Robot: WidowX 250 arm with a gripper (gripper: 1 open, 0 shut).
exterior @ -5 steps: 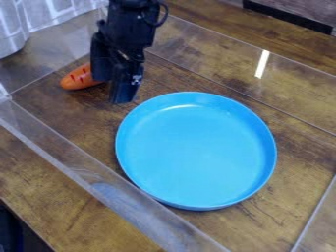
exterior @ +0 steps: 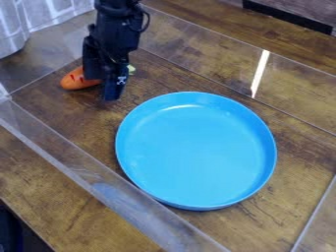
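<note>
The black gripper (exterior: 108, 81) is open at the upper left, low over the wooden surface, beside an orange carrot-like object (exterior: 74, 79). The object is partly hidden behind the gripper, and a small pale green part shows to the right of the gripper. Whether they touch, I cannot tell. A large blue round plate (exterior: 195, 150) fills the middle and lower right.
A clear plastic wall (exterior: 79, 179) runs diagonally along the left and lower left. A white crumpled material (exterior: 22, 22) sits at the top left. The wood is clear at the upper right and right of the plate.
The gripper has shifted slightly left and back, away from the plate, toward the orange object. The plate has not moved.
</note>
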